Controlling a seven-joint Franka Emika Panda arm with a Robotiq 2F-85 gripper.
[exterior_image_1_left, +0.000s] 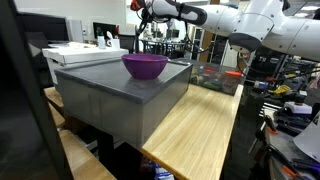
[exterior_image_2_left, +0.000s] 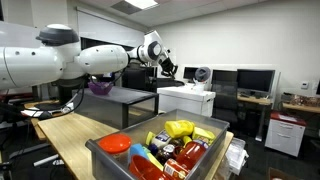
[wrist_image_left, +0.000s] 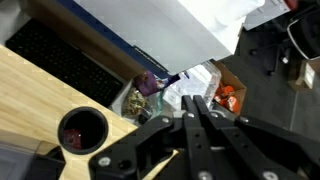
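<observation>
My gripper (exterior_image_1_left: 143, 18) is held high at the far end of the outstretched arm, above and beyond the grey cabinet (exterior_image_1_left: 135, 103). In the wrist view its dark fingertips (wrist_image_left: 190, 104) stand close together, slightly apart, and no object shows between them. The purple bowl (exterior_image_1_left: 145, 66) rests on the cabinet top, well short of the gripper. In exterior view 2 the gripper (exterior_image_2_left: 168, 66) hangs over the white box-like unit (exterior_image_2_left: 186, 101) at the back.
A grey bin (exterior_image_2_left: 130, 165) full of coloured items stands at the table's end. Below the wrist camera are a black cup-like object (wrist_image_left: 83, 130), a keyboard (wrist_image_left: 60, 62) and a cardboard box (wrist_image_left: 228, 90). The wooden table (exterior_image_1_left: 200, 130) has wide clear room.
</observation>
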